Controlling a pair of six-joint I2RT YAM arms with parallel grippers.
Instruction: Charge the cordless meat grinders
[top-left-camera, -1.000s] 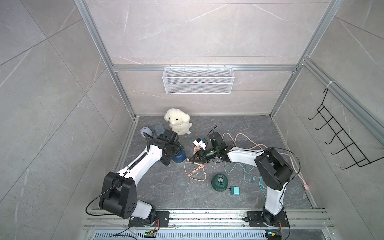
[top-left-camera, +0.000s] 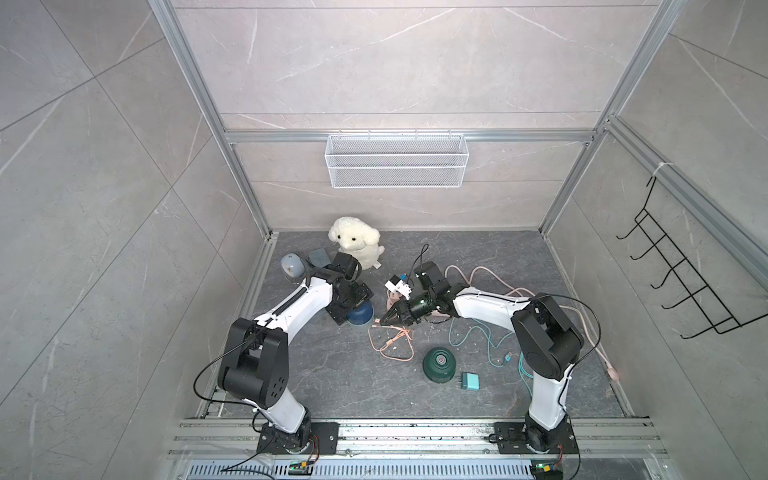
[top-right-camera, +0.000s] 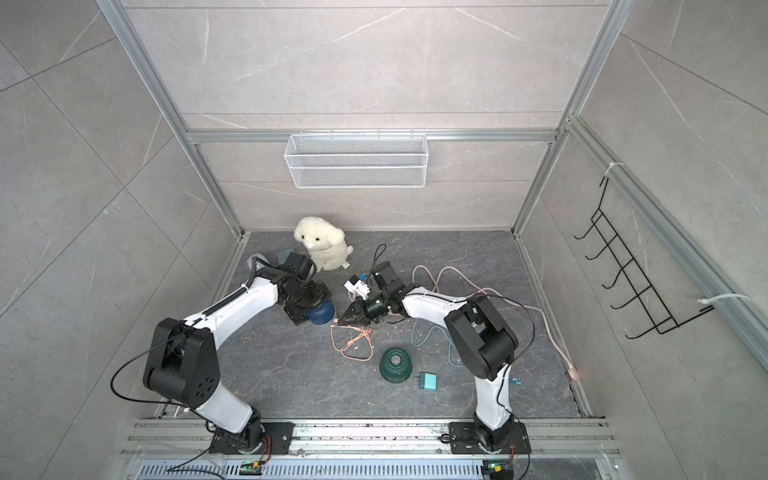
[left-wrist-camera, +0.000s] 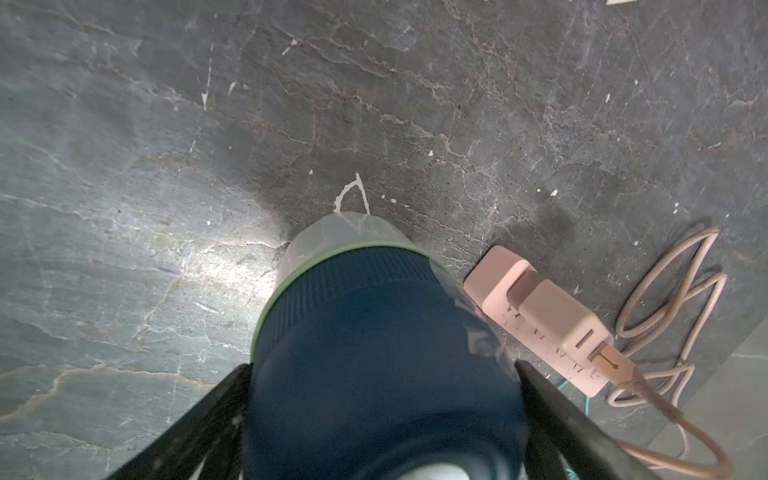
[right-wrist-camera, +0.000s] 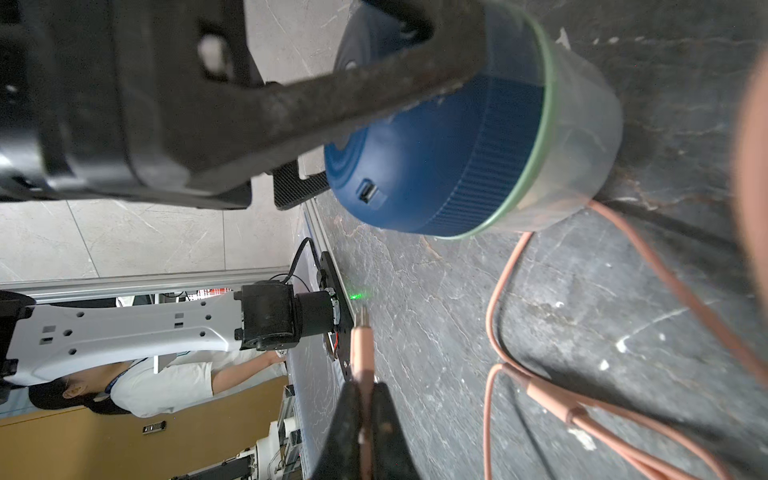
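The blue meat grinder (left-wrist-camera: 384, 336), with a clear cup and green ring, stands between the fingers of my left gripper. That gripper is open, one finger on either side of the blue body. In the right wrist view the grinder looks tilted, and its charging port (right-wrist-camera: 368, 192) faces that camera. My right gripper is shut on the pink cable's plug (right-wrist-camera: 362, 348), whose metal tip points away from the fingers, apart from the port. A dark green grinder (top-left-camera: 439, 365) stands on the front of the table.
A pink power strip (left-wrist-camera: 532, 328) with a charger lies beside the blue grinder. Pink cable (right-wrist-camera: 552, 396) loops on the table near it. A teal charger (top-left-camera: 469, 381) sits by the green grinder. A white plush toy (top-left-camera: 356, 240) is behind.
My left arm has swung to the right and toward the back, its gripper staying around the blue grinder, which has shifted only slightly. The right arm is almost still.
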